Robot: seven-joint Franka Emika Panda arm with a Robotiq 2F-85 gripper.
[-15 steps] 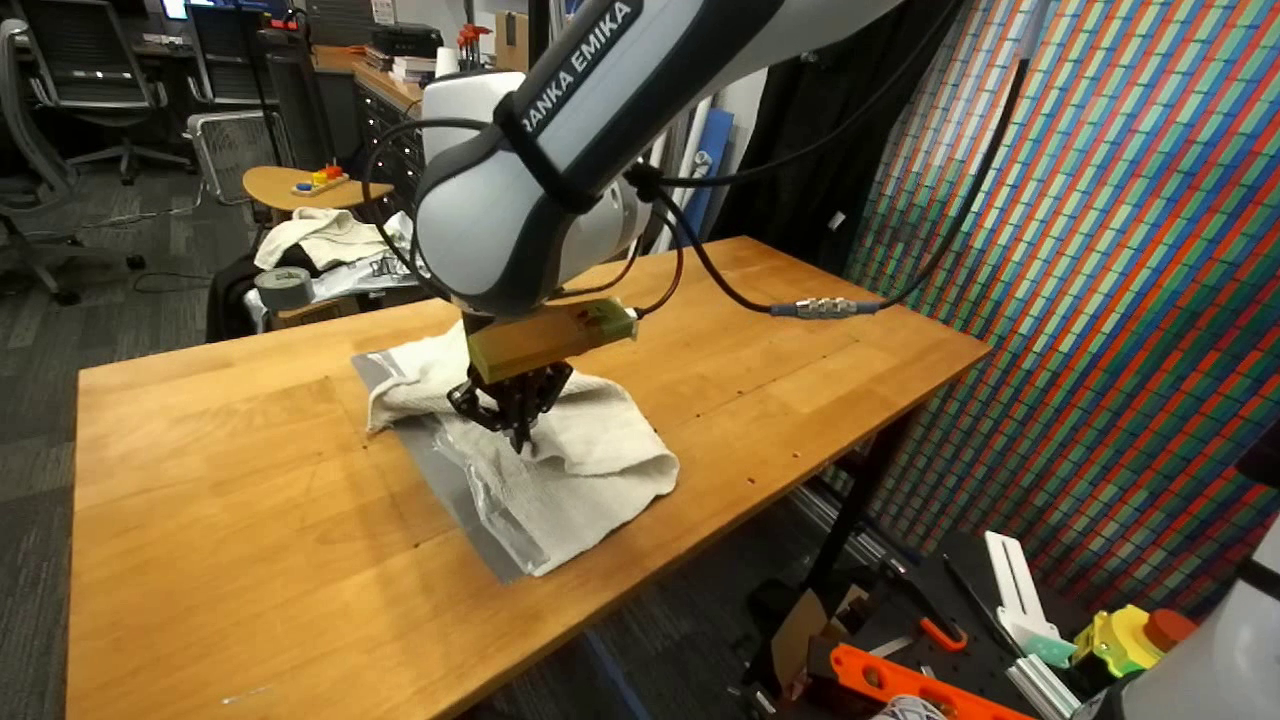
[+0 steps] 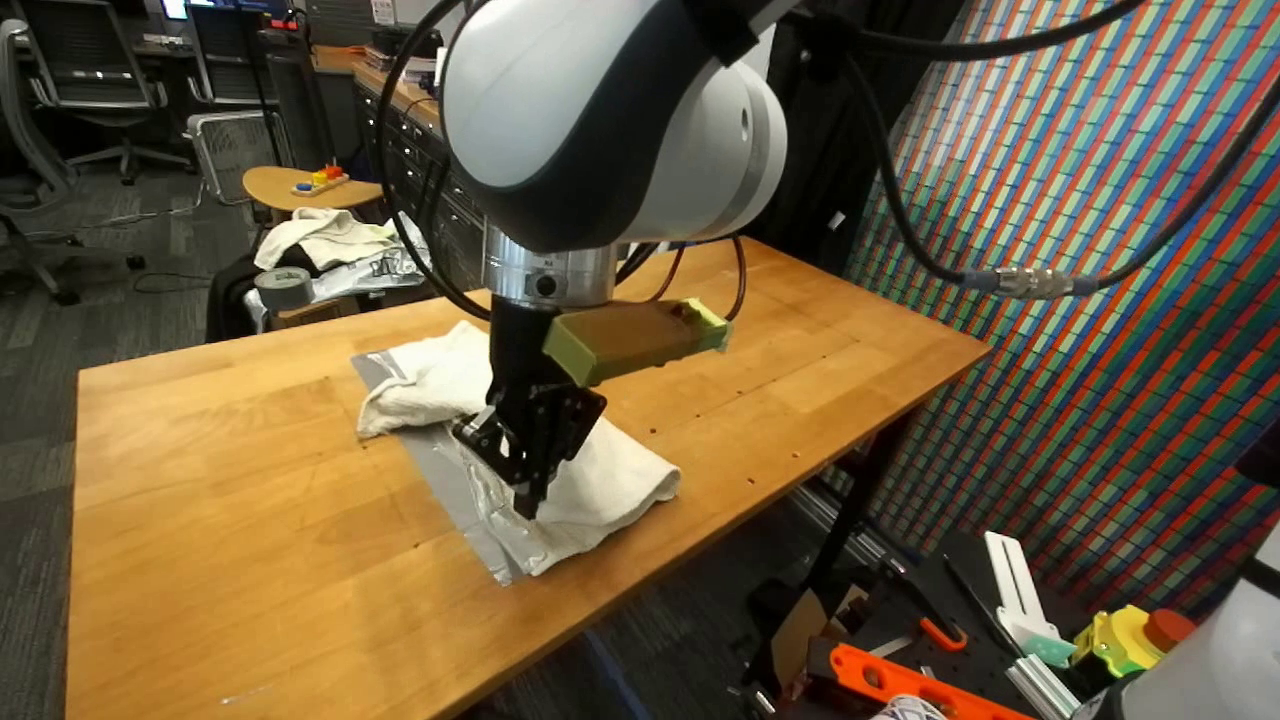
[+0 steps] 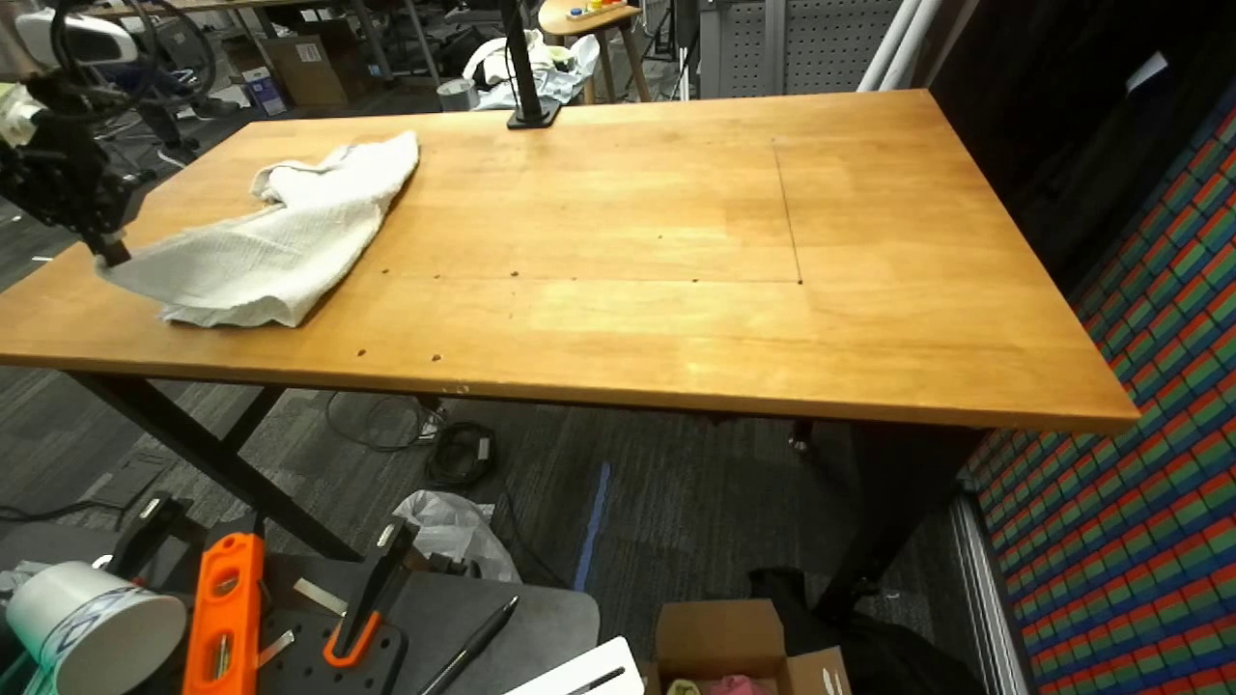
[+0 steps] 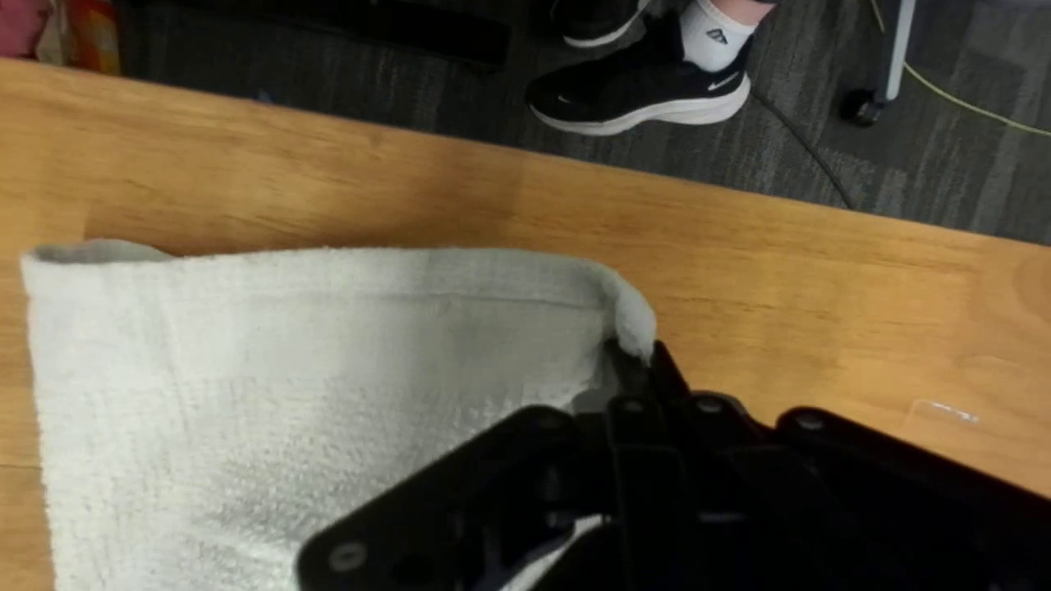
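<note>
A white towel [image 2: 600, 486] lies rumpled on the wooden table, partly over a grey sheet [image 2: 450, 480]. My gripper [image 2: 525, 506] is above the towel's near side, pointing down. In the second exterior view, the gripper [image 3: 114, 255] meets the corner of the towel [image 3: 266, 266] at the far left, and the cloth slopes up toward it. At close range in the wrist view, the gripper is shut with the towel's corner pinched at its fingertips. A hemmed edge of the towel [image 4: 394, 295] runs left from there.
Wide bare wood covers the right of the table [image 3: 649, 232]. A black post base [image 3: 535, 116] stands at its back edge. Beyond the table edge in the wrist view are a person's shoes [image 4: 640, 93]. A side table holds tools, including an orange level [image 3: 224, 614].
My arm has swung toward the table's near edge, and the gripper is nearer the first exterior camera. The cloth has shifted with it, covering more of the grey sheet.
</note>
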